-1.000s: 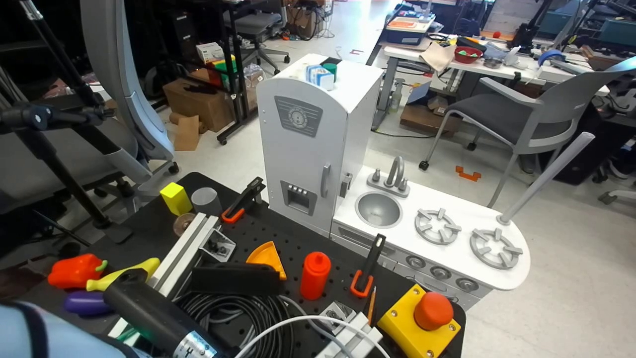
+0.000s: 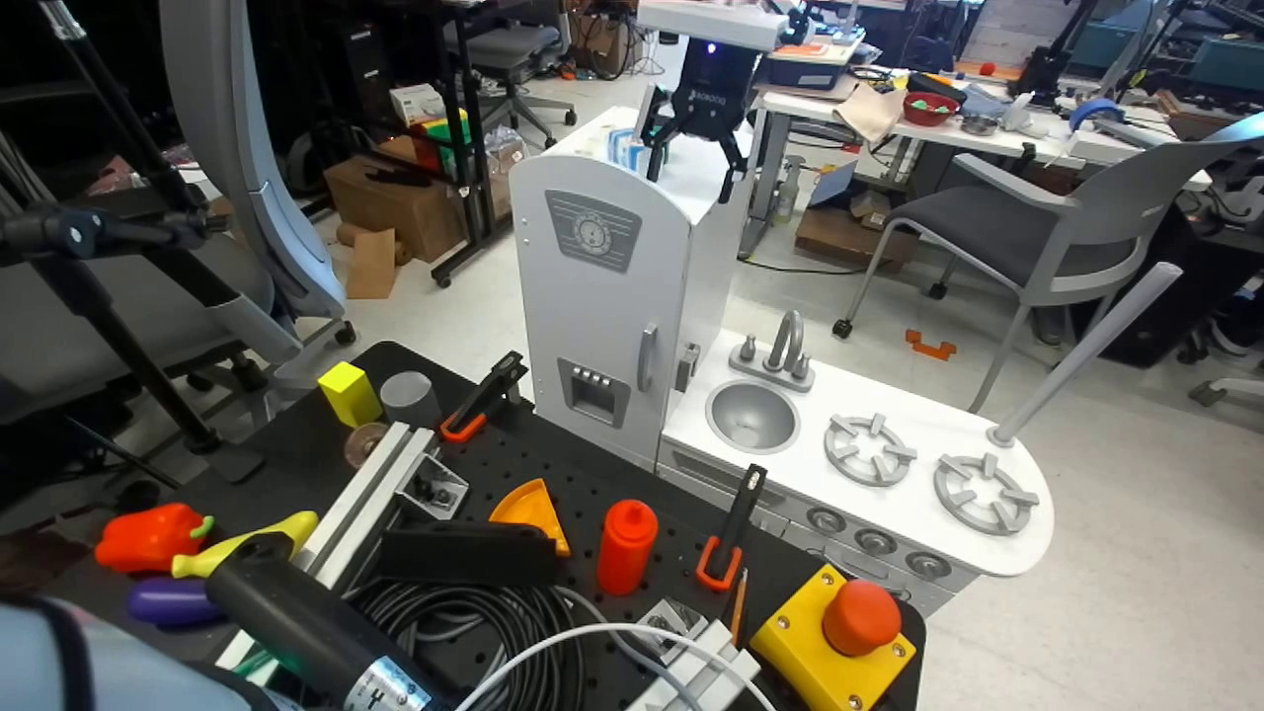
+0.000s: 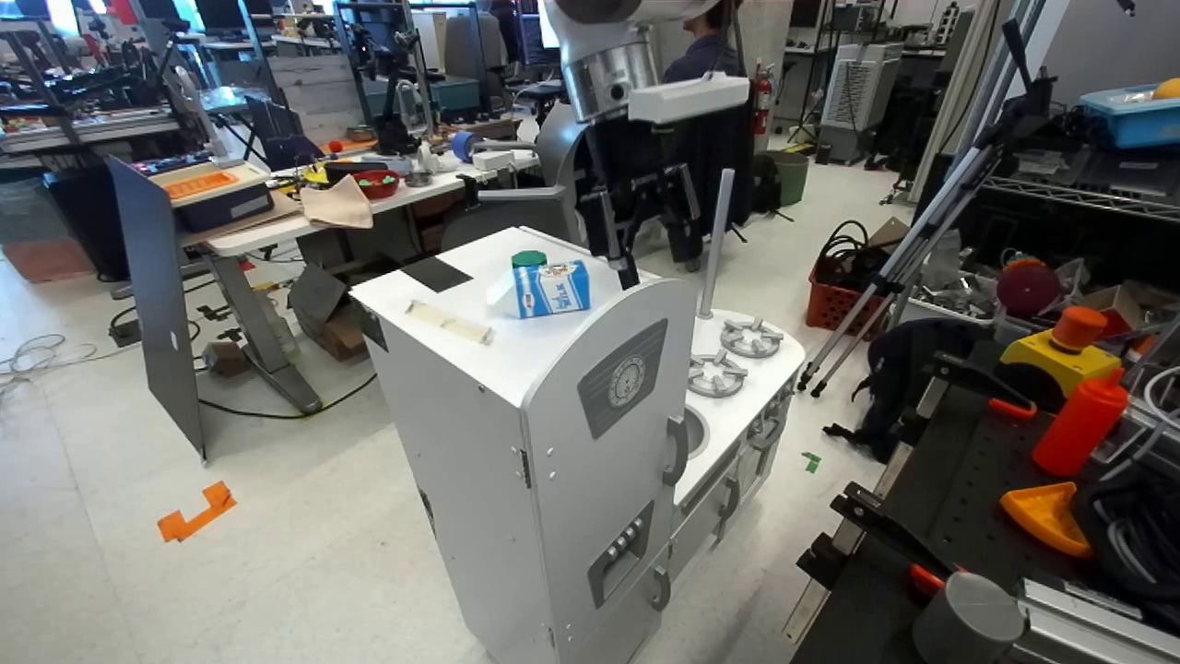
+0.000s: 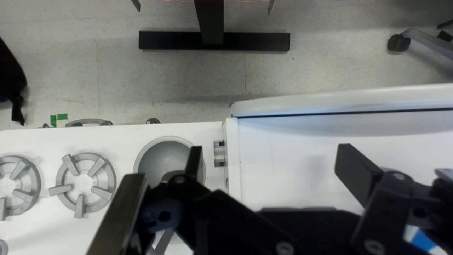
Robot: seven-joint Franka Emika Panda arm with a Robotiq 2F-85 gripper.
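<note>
High over the white toy fridge, at its sink-side edge, my gripper points down. The fingers stand open, with bare fridge top and part of the sink showing between and beside the fingers. A blue-and-white milk carton lies on the fridge top beside a green-capped item. In exterior view 1 the gripper partly covers the carton. Only a blue-and-white corner of it shows at the wrist view's lower right, past the right finger.
Beside the fridge is the lower toy counter with a sink, faucet, two burners and an upright grey post. A black table in front holds a red bottle, toy vegetables, clamps and cables.
One second ago no arm showed over the fridge in exterior view 1. My gripper has come into view above its top. The carton looks unmoved.
</note>
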